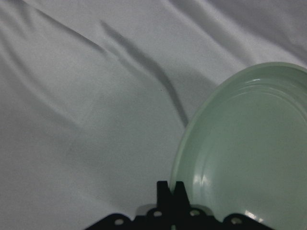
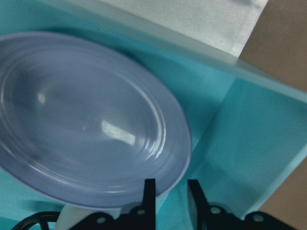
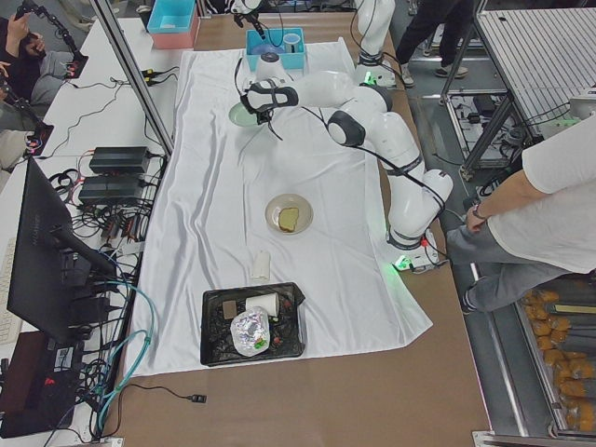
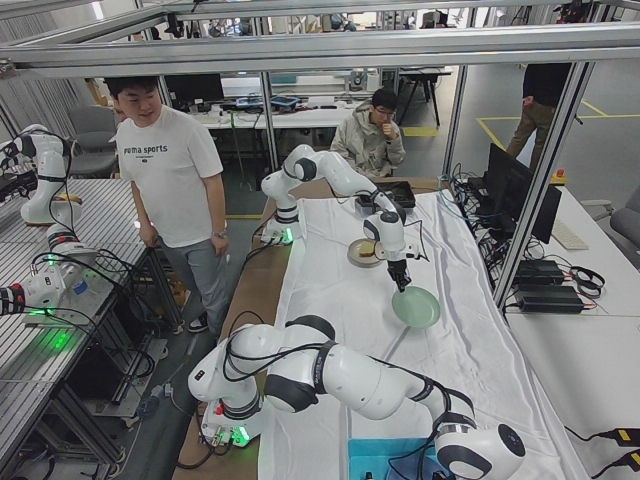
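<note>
A green plate (image 4: 416, 310) is held up over the white cloth; in the left wrist view its rim (image 1: 240, 79) passes right at the fingertips of my left gripper, whose fingers are close together and grip the rim. My right gripper stands open inside the turquoise bin (image 2: 249, 143), with a blue oval plate (image 2: 81, 115) under and beside its left finger.
A beige plate with bread (image 3: 289, 219) is mid-table. A black tray (image 3: 214, 345) with a foil-covered item (image 3: 250, 331) is at the near end. A standing person (image 4: 180, 180) is beside the table.
</note>
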